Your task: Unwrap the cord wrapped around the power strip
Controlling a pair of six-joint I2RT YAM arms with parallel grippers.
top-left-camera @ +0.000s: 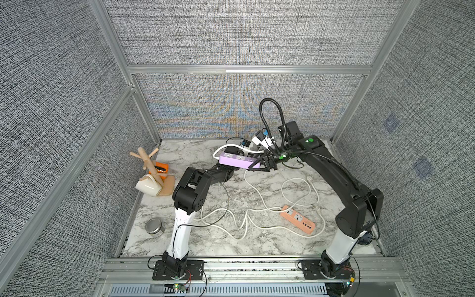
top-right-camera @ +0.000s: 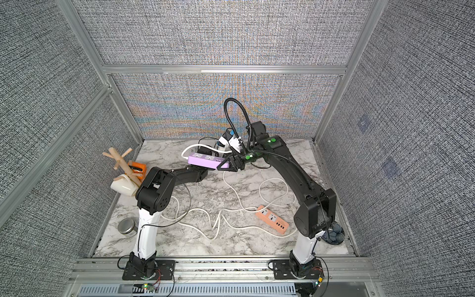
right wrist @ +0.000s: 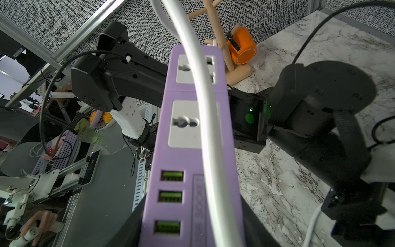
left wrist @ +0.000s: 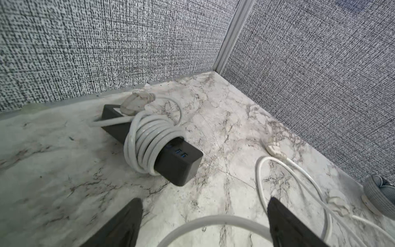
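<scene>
My right gripper [top-left-camera: 262,163] is shut on a purple power strip [right wrist: 191,156], held raised at the back middle; a white cord [right wrist: 209,144] runs along and over it. My left gripper is open under the purple strip, facing a black power strip [left wrist: 181,164] on the table, which has white cord [left wrist: 144,140] wound around it in several loops and a plug [left wrist: 135,103] on top. In the top views the black strip is mostly hidden behind the arms.
An orange power strip [top-left-camera: 296,220] with loose white cords lies front right. A wooden mug tree [top-left-camera: 153,173] with mugs stands left, a metal tin [top-left-camera: 154,226] front left. The marble table [top-left-camera: 262,242] is otherwise mostly bare.
</scene>
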